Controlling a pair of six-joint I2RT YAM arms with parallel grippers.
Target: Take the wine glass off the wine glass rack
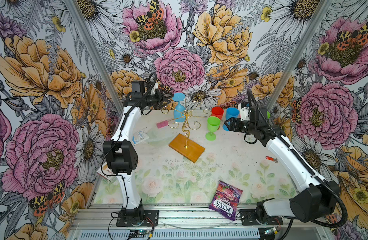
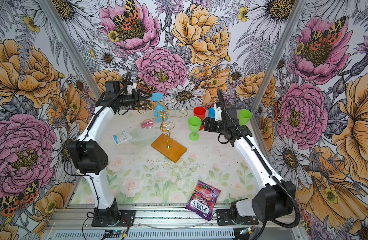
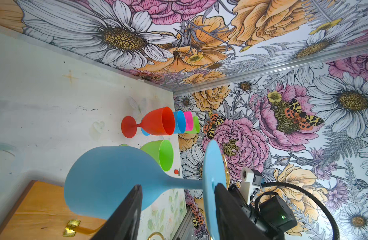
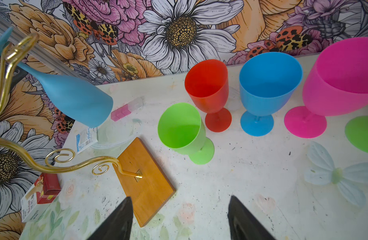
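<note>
A blue wine glass (image 1: 178, 112) hangs upside down on the gold rack (image 1: 186, 132), which stands on a wooden base (image 1: 178, 146). My left gripper (image 1: 164, 96) is at the glass's upside-down foot; in the left wrist view its fingers are apart, with the foot and stem (image 3: 182, 183) close between or just beyond them; contact cannot be told. My right gripper (image 1: 228, 124) is open above the right side of the table, to the right of the rack, nothing between its fingers.
Upright green (image 4: 180, 132), red (image 4: 206, 88), blue (image 4: 270, 84) and pink (image 4: 340, 84) glasses stand at the back right. A snack bag (image 1: 226, 200) lies at the front. The front middle is clear except for the snack bag, a little right of centre.
</note>
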